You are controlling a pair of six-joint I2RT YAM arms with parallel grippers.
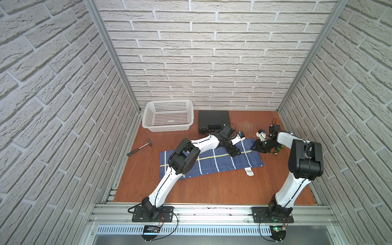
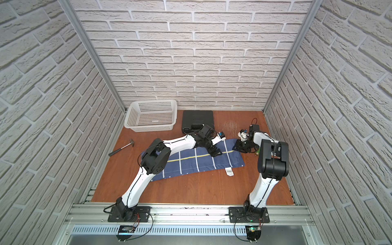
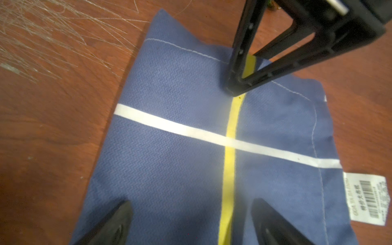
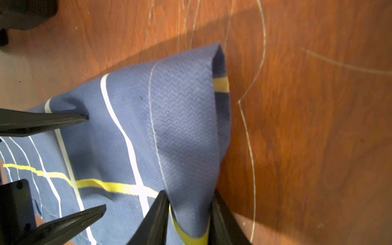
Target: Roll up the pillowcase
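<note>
The blue pillowcase (image 3: 171, 171), with white and yellow stripes and a white label, lies flat along the table, its right end slightly raised. My right gripper is at that end, with a lip of cloth between its fingers; the fingers look part open, and whether they grip is unclear. My left gripper stands open low over the cloth, a little left of the right one; its fingertips look blurred in the left wrist view.
A white basket (image 1: 167, 118) stands at the back left beside a black case (image 1: 213, 116). A hammer (image 1: 138, 147) lies at the left. The front of the table is clear.
</note>
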